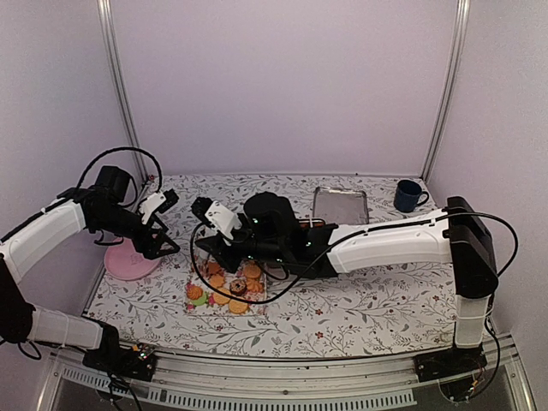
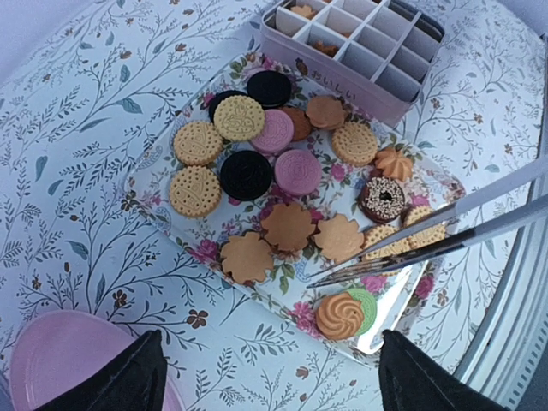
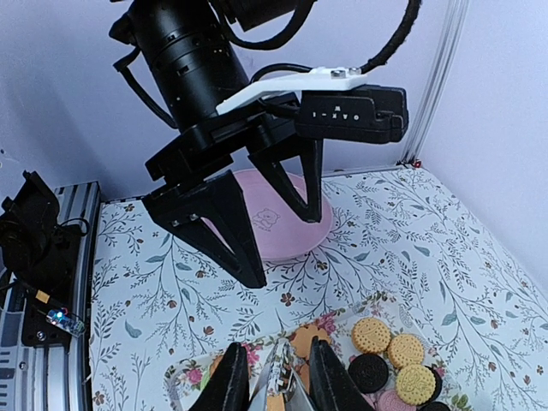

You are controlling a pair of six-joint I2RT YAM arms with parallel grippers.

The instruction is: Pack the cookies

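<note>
Metal tongs point(image 2: 411, 244) are gripped between the fingers of my right gripper. In the left wrist view their tips sit together over the cookie tray point(image 2: 193, 244), with no cookie between them. Beneath are orange flower-shaped cookies point(image 2: 287, 227), and close by lies a swirled cookie point(image 2: 340, 315) on a green one. Black cookies point(image 2: 246, 175), pink cookies point(image 2: 297, 172) and round yellow cookies point(image 2: 194, 191) lie farther back. A divided box point(image 2: 377, 38) stands past the tray, a few compartments holding cookies. My left gripper point(image 1: 165, 243) is open and empty, left of the tray.
A pink plate point(image 1: 128, 264) rests at the left, partly under the left arm. Behind the right arm are a grey metal tray point(image 1: 340, 205) and a dark blue mug point(image 1: 409, 196). The front right of the table is clear.
</note>
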